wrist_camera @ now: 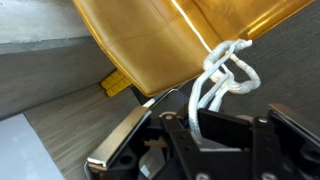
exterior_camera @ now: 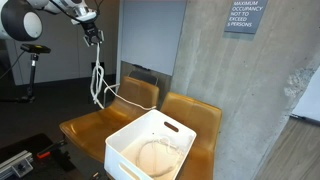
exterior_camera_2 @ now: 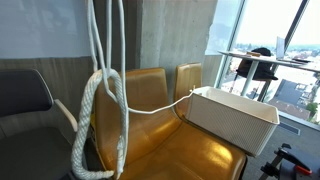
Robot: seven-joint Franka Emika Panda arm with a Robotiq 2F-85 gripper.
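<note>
A white rope (exterior_camera: 97, 85) hangs in a long loop from my gripper (exterior_camera: 93, 40), high above the brown chairs at the left of exterior view 1. The gripper is shut on the rope. In the wrist view, the rope (wrist_camera: 213, 75) runs out from between the fingers and dangles in loose loops. One strand stretches across to the white box (exterior_camera: 122, 162), where more rope lies coiled on the bottom. Exterior view 2 shows the hanging rope (exterior_camera_2: 79, 140) close to the camera, with a strand reaching the rim of the box (exterior_camera_2: 235, 120); the gripper is out of that view.
Brown leather chairs (exterior_camera: 190, 115) stand in a row behind and beside the box. A dark grey chair (exterior_camera_2: 28, 105) is at the left in exterior view 2. A table (exterior_camera_2: 275, 65) stands by the window. Open air surrounds the raised gripper.
</note>
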